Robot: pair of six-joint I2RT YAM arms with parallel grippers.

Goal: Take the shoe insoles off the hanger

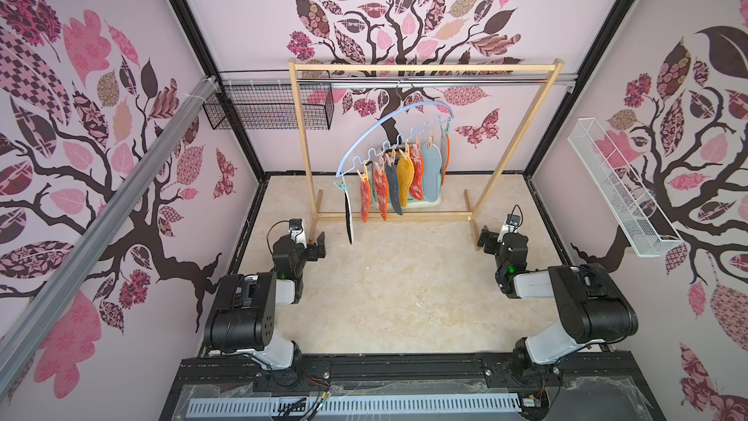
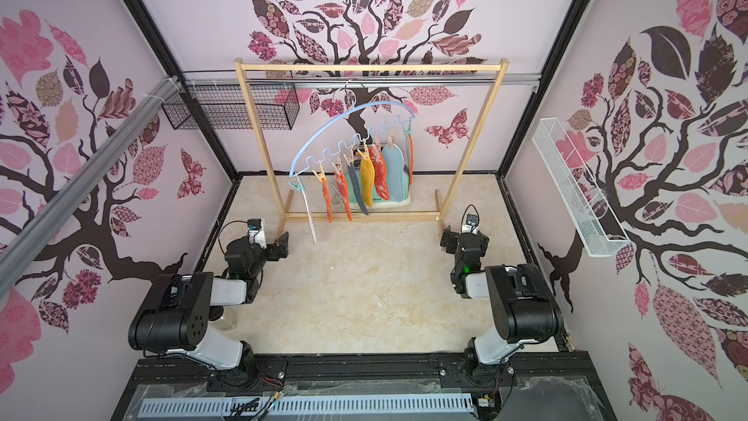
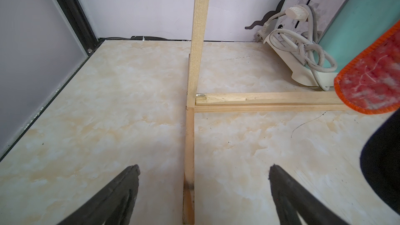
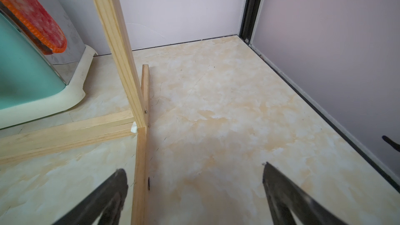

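A blue clip hanger (image 1: pixel 370 128) hangs at a slant from the wooden frame, with several insoles pegged along it. Among them are red ones with orange edges (image 1: pixel 381 189), a yellow one (image 2: pixel 367 175), a dark grey one (image 1: pixel 393 187) and a white-and-black one (image 1: pixel 348 214) at the near left end. Part of a red insole (image 3: pixel 370 73) and a black one (image 3: pixel 383 162) show at the right of the left wrist view. My left gripper stands open and empty, left of the hanger. Open and empty too, my right gripper is low by the frame's right post.
The wooden frame (image 1: pixel 424 68) has upright posts and floor bars near both grippers. A mint-coloured appliance (image 3: pixel 362 20) with a coiled cable stands behind it. Black (image 1: pixel 269 107) and white (image 1: pixel 623 187) wire baskets hang on either side. The middle floor is clear.
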